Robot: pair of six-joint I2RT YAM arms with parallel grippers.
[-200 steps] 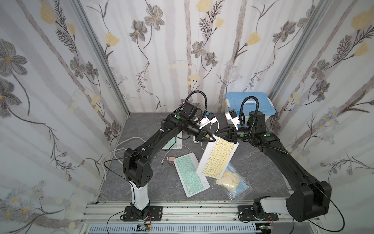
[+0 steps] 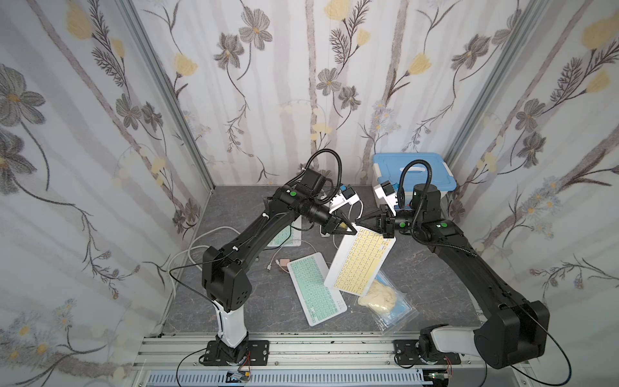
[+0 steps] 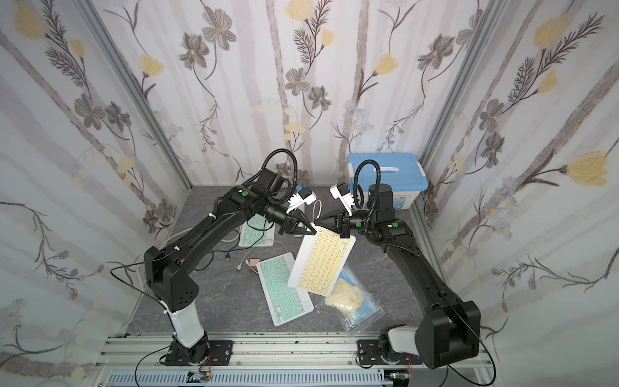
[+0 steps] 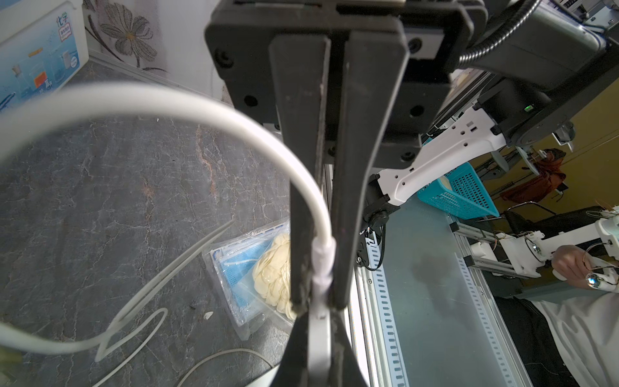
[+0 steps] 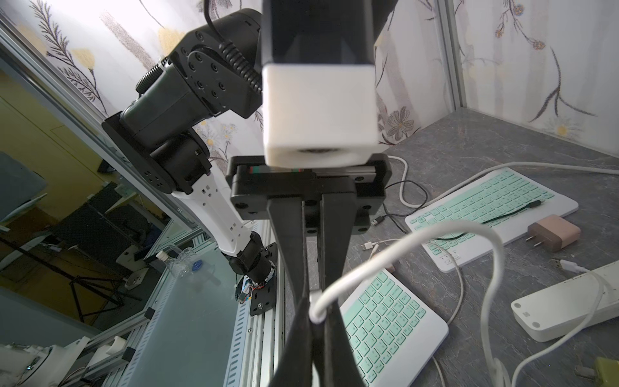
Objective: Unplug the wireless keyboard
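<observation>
A white keyboard with yellow keys [image 2: 358,261] is held tilted up between my two grippers at the middle of the table. My left gripper [image 2: 350,227] is shut on it near its upper edge. In the left wrist view a white cable with its plug [image 4: 322,261] runs in at that edge, between the fingertips. My right gripper [image 3: 320,221] is shut at the same upper end, facing the left one; in the right wrist view the cable passes over its fingertips, so what lies between them cannot be told.
Two mint keyboards [image 3: 283,287] [image 5: 483,213] lie on the table, with loose cables, a pink charger [image 5: 551,232] and a white power strip [image 5: 561,303]. A bag of cream gloves [image 2: 377,296] lies at front right, a blue-lidded box [image 2: 412,167] at back right.
My right arm has shifted very slightly to the right at its elbow and wrist. The left arm and the keyboard look almost unchanged.
</observation>
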